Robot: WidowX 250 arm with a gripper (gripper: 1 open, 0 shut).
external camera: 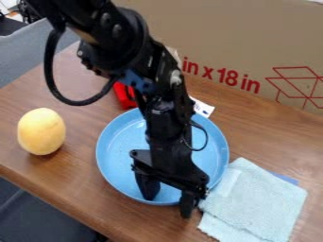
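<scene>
My black gripper [169, 193] is down low over the front right of the blue plate [121, 149], its fingers at the plate's surface and near rim. Whether anything is between the fingers is hidden; they look apart. A light blue cloth [252, 203] lies folded just right of the plate, close by the right finger.
A yellow round object [41, 131] sits on the wooden table [63, 95] left of the plate. A red object [124, 95] lies behind, partly hidden by my arm. A cardboard box [252, 52] stands along the back.
</scene>
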